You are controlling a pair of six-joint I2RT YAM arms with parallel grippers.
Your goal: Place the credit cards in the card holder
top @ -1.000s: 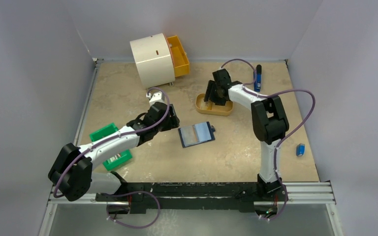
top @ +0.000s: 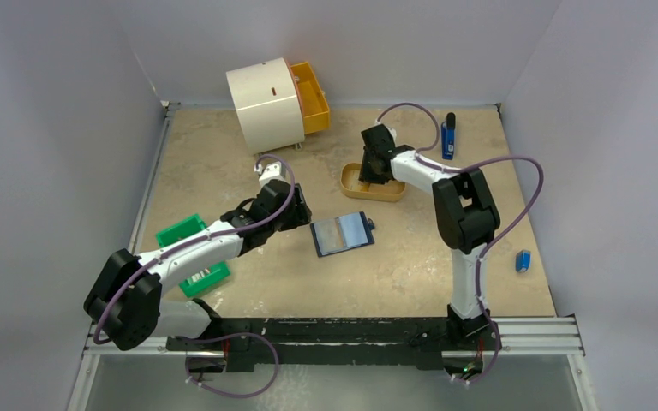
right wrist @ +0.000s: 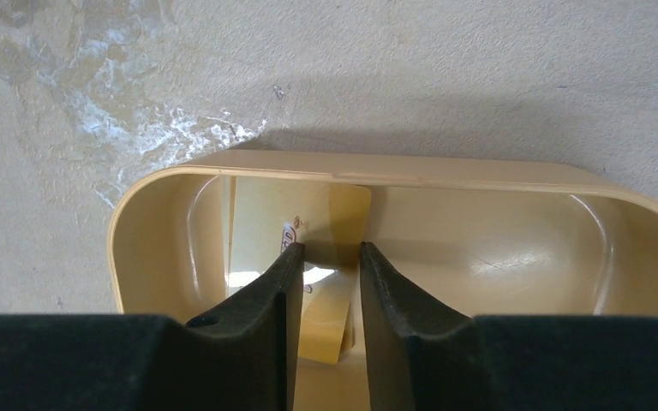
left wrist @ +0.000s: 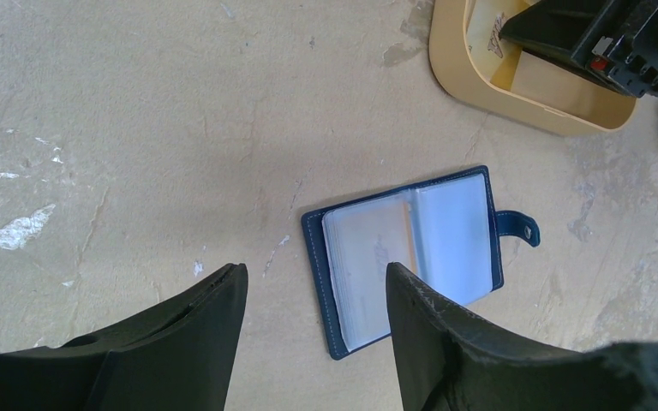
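A white and gold card (right wrist: 257,224) lies inside the tan tray (right wrist: 497,173), toward one end, in the right wrist view. Over it my right gripper reaches down with its fingers partly apart; card surface shows in the gap, and whether the fingertips touch it I cannot tell. The navy card holder (top: 343,234) lies unfolded on the table, its clear sleeves facing up and its strap (left wrist: 521,226) pointing right. My left gripper hangs open and empty, to the left of the holder in the top view.
A white drum-shaped cabinet (top: 264,104) with an open yellow drawer (top: 315,118) stands at the back. A green basket (top: 180,231) is at left. Blue items (top: 448,137) and a small blue box (top: 523,261) lie at right. Table around the holder is clear.
The right gripper has moved left and lower within the tray, and its fingers have come closer together. The left arm and the holder have stayed still.
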